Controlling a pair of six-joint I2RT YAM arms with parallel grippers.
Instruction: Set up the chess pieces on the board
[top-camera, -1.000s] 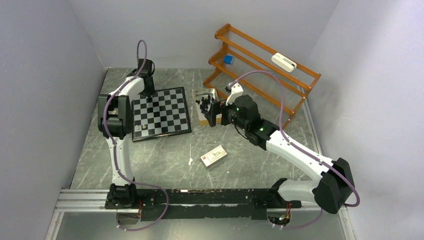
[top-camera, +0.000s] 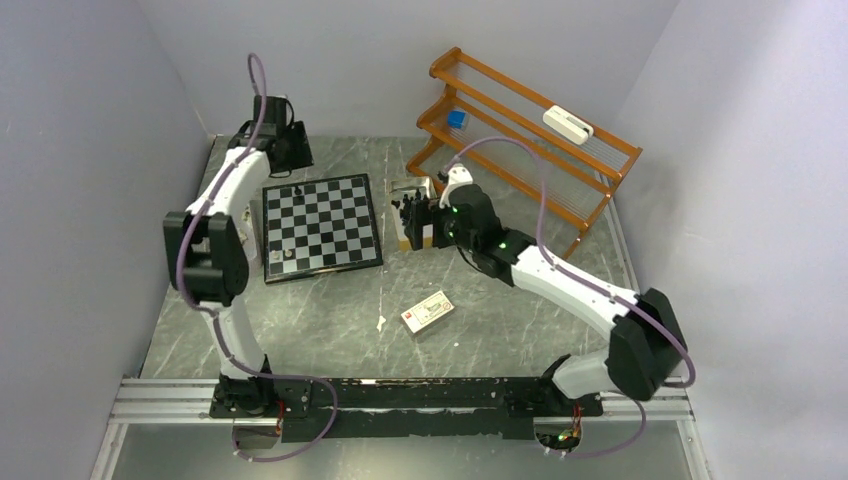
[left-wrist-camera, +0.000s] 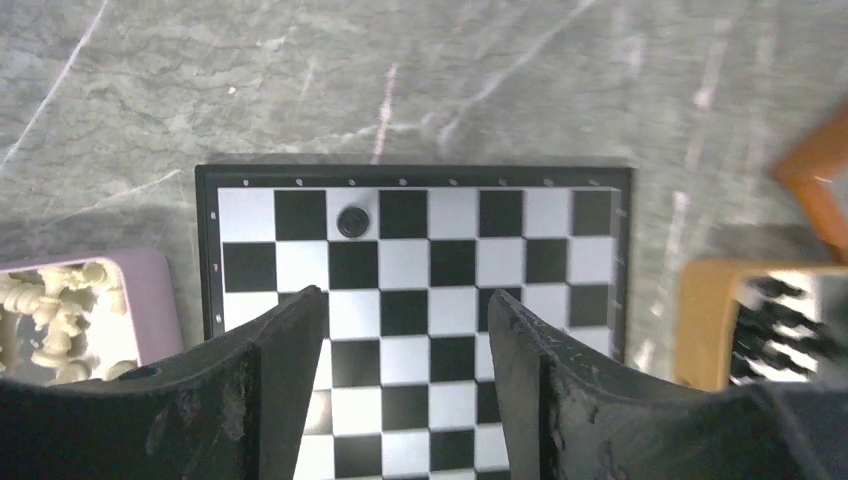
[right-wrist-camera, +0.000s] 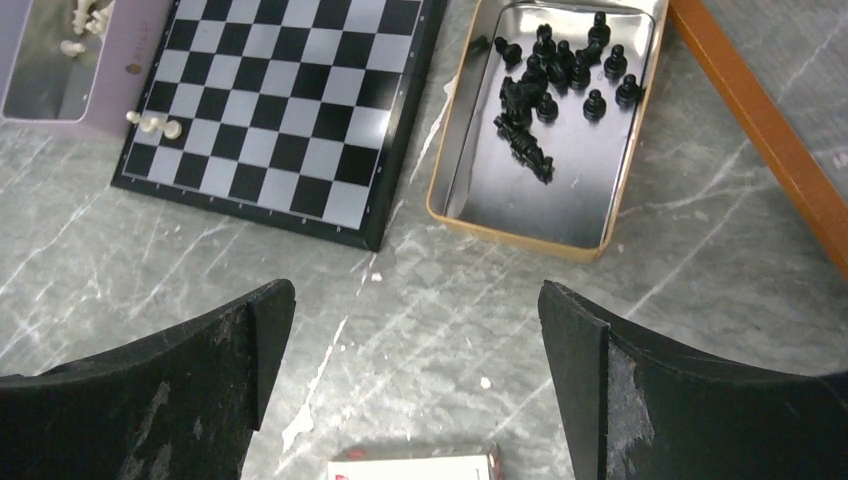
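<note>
The chess board (top-camera: 340, 262) lies flat at the left of the table. A single black piece (left-wrist-camera: 353, 222) stands on a light square in its far row, in the left wrist view. At the near left corner are a few white pieces (right-wrist-camera: 172, 130). My left gripper hangs raised over the board's far left, its fingers apart and empty. My right gripper is wide open with nothing in it, near the box of black pieces. That box (right-wrist-camera: 450, 165) holds several black pieces (right-wrist-camera: 560, 75), some upright, some lying.
A lilac box of white pieces (left-wrist-camera: 150, 310) sits left of the board. A wooden rack (top-camera: 530, 150) fills the back right, and a small carton (top-camera: 428, 312) lies in front. The front middle of the table is mostly clear.
My left gripper has risen and pulled back to the left from the board's far edge, leaving the black piece standing there. The right arm has shifted slightly left.
</note>
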